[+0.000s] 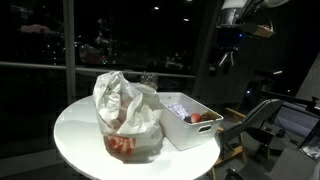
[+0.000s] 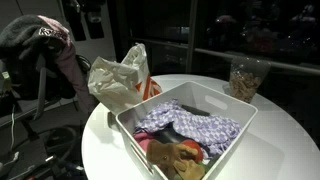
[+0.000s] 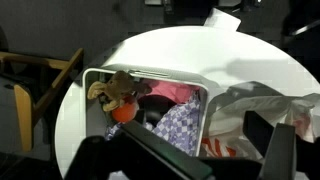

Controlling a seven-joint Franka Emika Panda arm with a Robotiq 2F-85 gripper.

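Observation:
My gripper is open, its dark fingers spread across the bottom of the wrist view with nothing held between them. In exterior view 1 the gripper hangs high above the table's right side, well clear of the white bin. Inside that bin, exterior view 2 shows a patterned purple-white cloth, a brown fuzzy item, and red, pink and black pieces. A crumpled white plastic bag with red print stands beside the bin.
On the round white table, a clear container of brown bits stands behind the bin. Dark clothing hangs at the left of exterior view 2. A chair is to the table's right. Bare tabletop shows near the front edge.

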